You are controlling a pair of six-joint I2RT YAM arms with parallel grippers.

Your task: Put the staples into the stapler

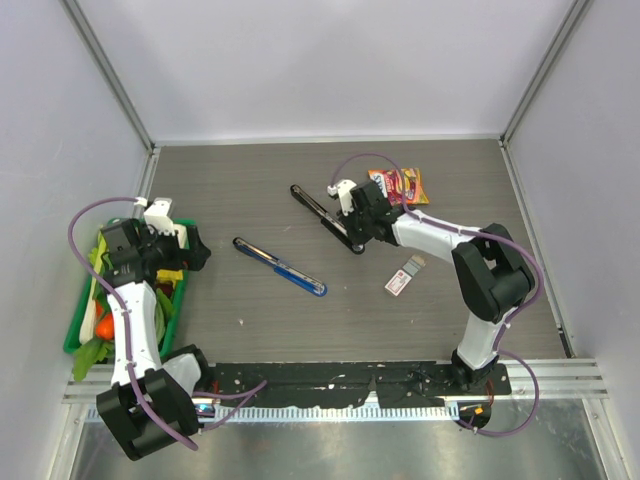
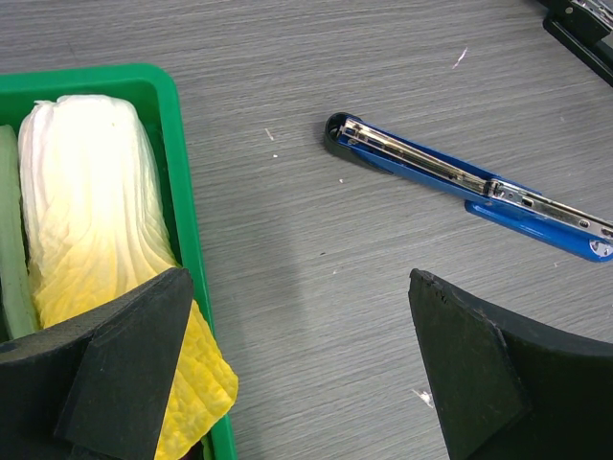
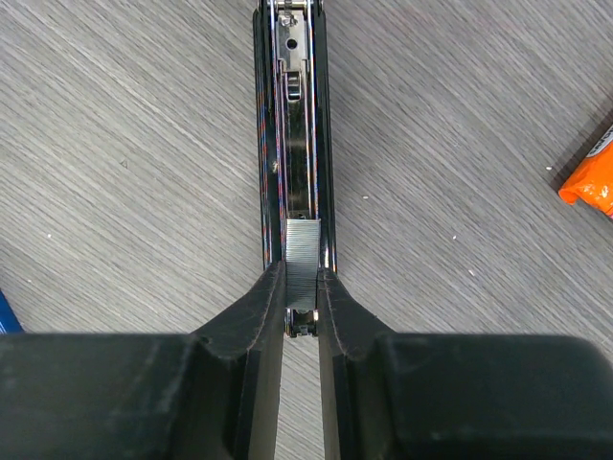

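Observation:
A black stapler [image 1: 314,206] lies opened flat at the centre back; in the right wrist view its channel [image 3: 295,144] runs upward. My right gripper is shut on a strip of silver staples [image 3: 302,244], held over the near end of the channel; whether it rests inside I cannot tell. A blue opened stapler [image 1: 280,267] lies left of centre. A staple box [image 1: 398,281] lies right of centre. My left gripper is open over the right edge of the green basket, empty.
The green basket [image 2: 172,163] of toy vegetables is at the left. An orange snack bag [image 1: 410,183] lies behind the right arm. The front middle of the table is clear, and walls enclose the back and sides.

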